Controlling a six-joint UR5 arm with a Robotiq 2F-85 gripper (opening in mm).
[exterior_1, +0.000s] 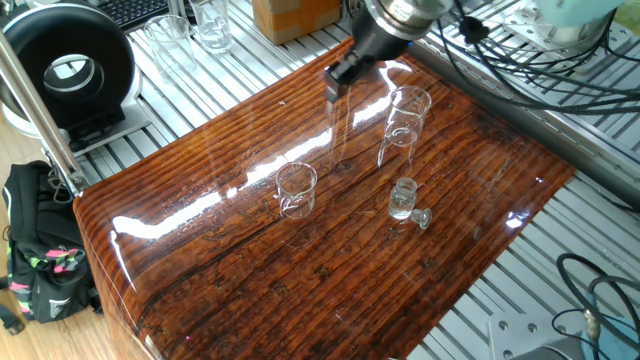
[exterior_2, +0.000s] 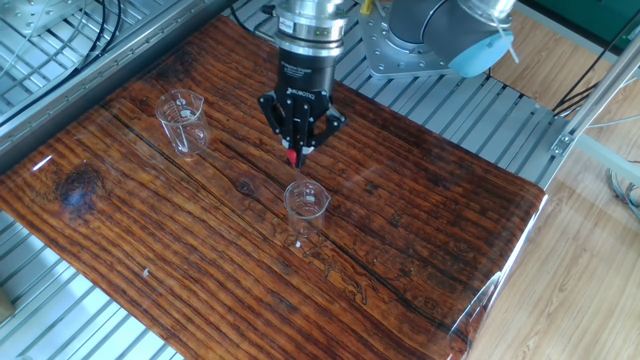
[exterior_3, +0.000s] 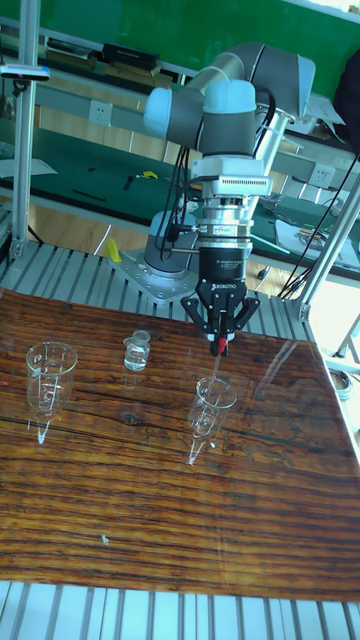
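My gripper hangs pointing down above the brown wooden table, its fingers brought together. A thin clear rod runs down from between them, faint against the wood; a red spot shows at the fingertips. Below the gripper stands a small glass beaker; the rod's lower end appears near its mouth in exterior view 3, but I cannot tell whether it is inside. A larger glass beaker stands apart from it. Nearby are a small clear bottle holding liquid and a glass stopper beside it. I cannot make out this bottle in exterior view 2.
Off the table, two empty glass vessels, one a clear beaker, stand by a cardboard box on the slatted metal bench. A black ring-shaped device is at the left. Much of the glossy tabletop is bare.
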